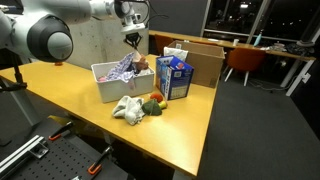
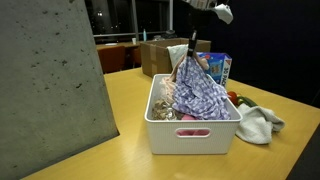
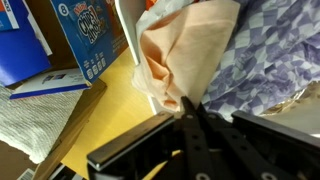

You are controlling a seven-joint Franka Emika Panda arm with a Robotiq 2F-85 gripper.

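Note:
A white bin on the table holds a blue-and-white checked cloth and other soft items. The checked cloth is drawn up into a peak above the rim, below my gripper. In the wrist view, a peach cloth bunches at the fingertips of my gripper, and the checked cloth runs up close beside it. My gripper is shut on cloth; whether one or both layers are pinched cannot be told. Lower folds still hang into the bin.
Right of the bin stands a blue box, with a cardboard box behind. A pale cloth, a green vegetable and red and yellow produce lie in front. The table's near right area is clear.

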